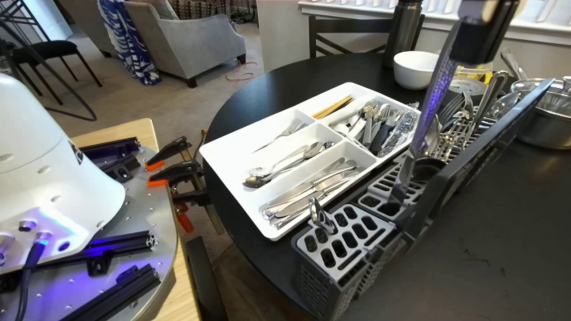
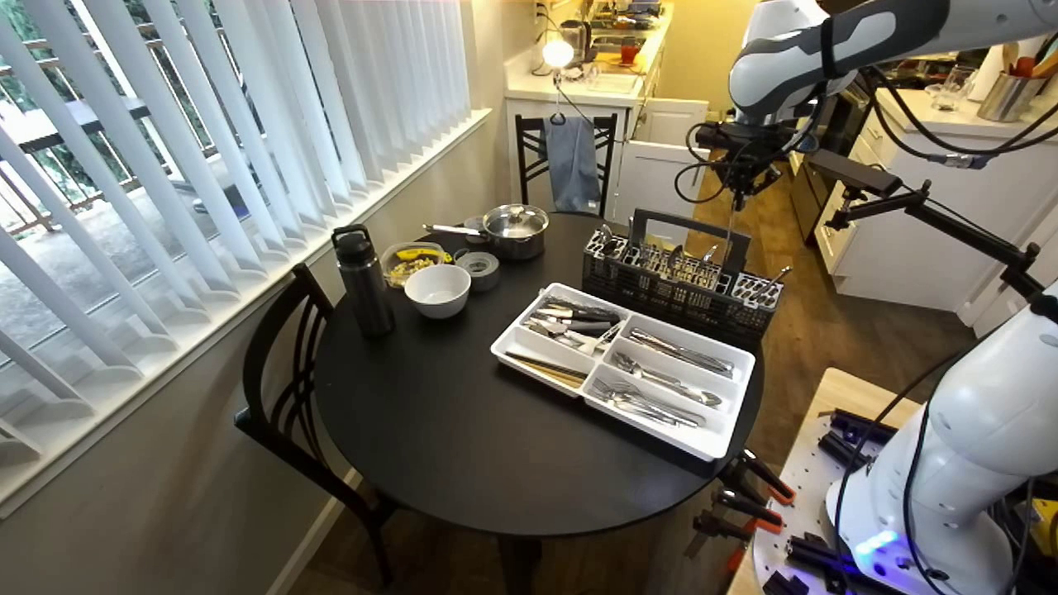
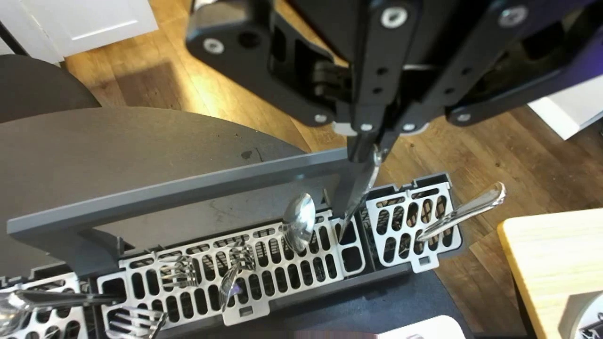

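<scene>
My gripper is shut on a long silver knife point(image 1: 429, 109) and stands above the dark cutlery basket point(image 1: 342, 291). The knife slants down from the fingers; its patterned surface catches purple light in exterior view 1. Its lower end overlaps an open cell near the basket's handle, and I cannot tell whether it is inside or just above. In the wrist view the knife point(image 3: 371, 176) runs close beside the handle post. A white cutlery tray point(image 1: 222, 151) holds knives, spoons and forks in separate compartments.
The basket's tall handle point(image 3: 186, 189) rises near the knife. A spoon point(image 3: 299, 217), forks and another utensil handle point(image 3: 466, 212) poke up from the basket. A white bowl point(image 2: 437, 289), a lidded pot point(image 2: 516, 233) and a bottle point(image 2: 364, 283) stand on the black table.
</scene>
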